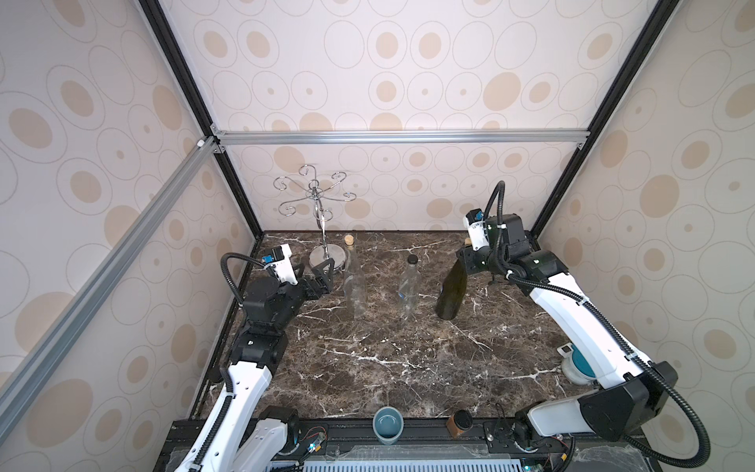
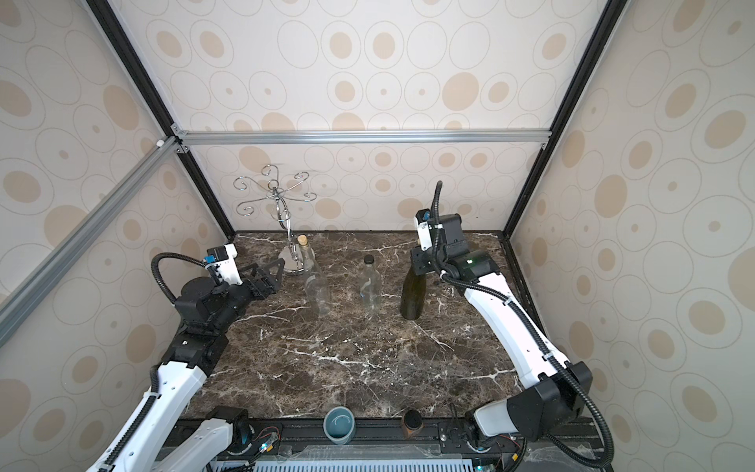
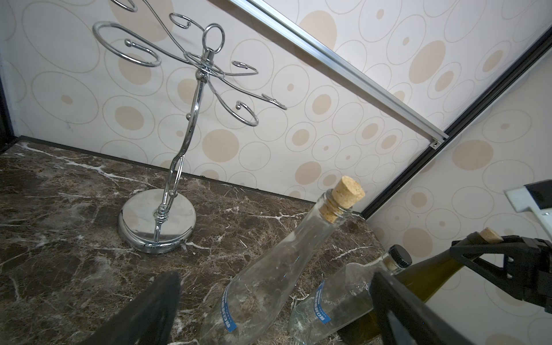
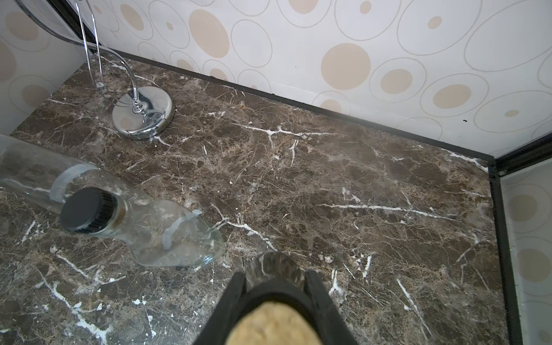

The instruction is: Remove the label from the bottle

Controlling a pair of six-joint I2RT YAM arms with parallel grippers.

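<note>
Three bottles stand on the marbled table. My right gripper is shut on the neck of the dark green bottle (image 1: 452, 292), just below its cork (image 4: 272, 326). That bottle is nearly upright with its base at the tabletop; no label shows on it. In the left wrist view the tall corked clear bottle (image 3: 270, 276) has a blue label (image 3: 227, 313). Beside it, the black-capped clear bottle (image 3: 345, 293) bears a blue label (image 3: 320, 304). My left gripper is open and empty, at the left of the tall clear bottle.
A chrome stand with curled arms (image 3: 158, 221) is at the back left, near my left gripper. A blue cup (image 1: 387, 424) and a brown jar (image 1: 458, 423) sit at the front edge. The table's front middle is clear.
</note>
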